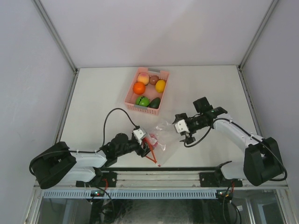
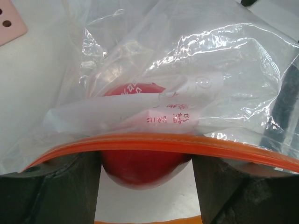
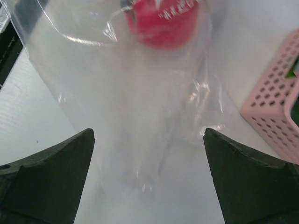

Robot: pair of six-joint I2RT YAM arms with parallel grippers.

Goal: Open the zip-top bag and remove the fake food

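The clear zip bag [image 1: 166,130] lies on the table, its orange zip mouth [image 2: 140,142] parted and facing the left. Inside is a red, rounded piece of fake food [image 2: 145,165], partly behind a white label with red print. At the mouth, my left gripper has its fingers spread to either side of the red food, under the upper orange strip; contact with the food cannot be made out. My right gripper stands open over the closed end of the bag, with no food between its fingers.
A pink basket [image 1: 128,105] at the back holds several fake fruits, among them an orange [image 1: 139,88] and a green pepper [image 1: 142,101]. To the bag's right and left, bare table [image 1: 88,107] shows.
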